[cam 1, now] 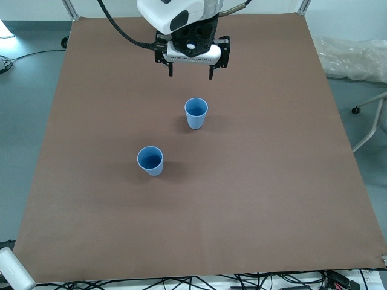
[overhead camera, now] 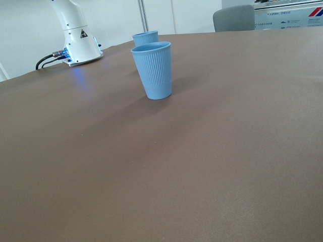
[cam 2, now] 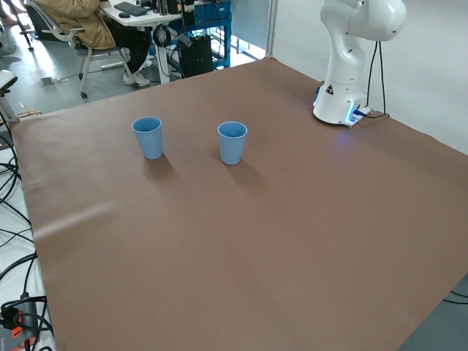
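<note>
Two light blue ribbed cups stand upright and apart on the brown table [cam 1: 254, 181]. In the left view, the far cup [cam 1: 196, 113] is near the middle, and the near cup [cam 1: 150, 161] is lower and to its left. The top view shows one cup [overhead camera: 154, 73] in front, partly hiding the other. The right view shows both, a left cup [cam 2: 148, 139] and a right cup [cam 2: 232, 145]. My gripper [cam 1: 191, 69] hangs at the top of the left view, beyond the cups, with its two black fingers spread open and nothing between them.
The white arm base [cam 2: 338, 99] stands at the table's back edge with cables beside it. Cables and equipment line another edge. The table is otherwise clear around the cups. A seated person is at a desk beyond the table in the right view.
</note>
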